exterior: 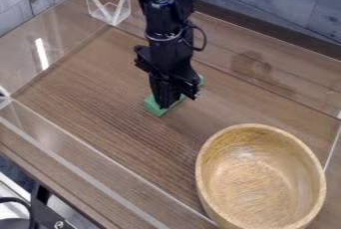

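My black gripper (166, 88) reaches down from the top of the view to the middle of the wooden table, low over a green object (156, 107) that shows on both sides of it. The fingers are dark and overlap the green object, so whether they hold it or stand open cannot be told.
A large tan bowl (260, 148) sits at the lower right. A clear plastic item (107, 4) is at the back left. The table around the green object is clear, with a wall behind and a table edge at the lower left.
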